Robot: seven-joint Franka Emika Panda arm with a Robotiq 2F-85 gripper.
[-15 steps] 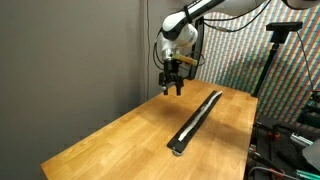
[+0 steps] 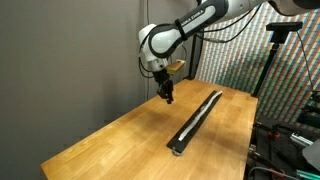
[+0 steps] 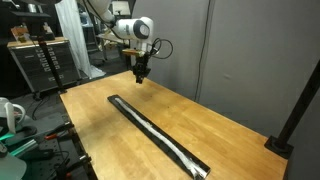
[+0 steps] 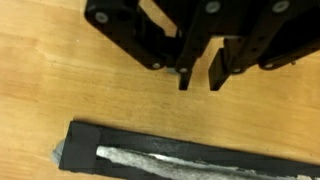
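Note:
A long black board lies on the wooden table with a whitish, cloth-like strip running along its middle. In the wrist view one end of the black board and part of the pale strip cross the bottom. My gripper points down over bare wood beside the board, with a gap between its two dark fingertips and nothing visible held there. From the side, the gripper hangs low near the board's far side, left of it; its exact height is hard to judge.
Bare tabletop stretches widely left of the board. A dark post stands at the table's right edge in the second exterior view. Dark equipment occupies the near right corner.
In exterior view 1 my arm has shifted left and its gripper has come down lower, turning as it moved. The black board and its strip have stayed in place.

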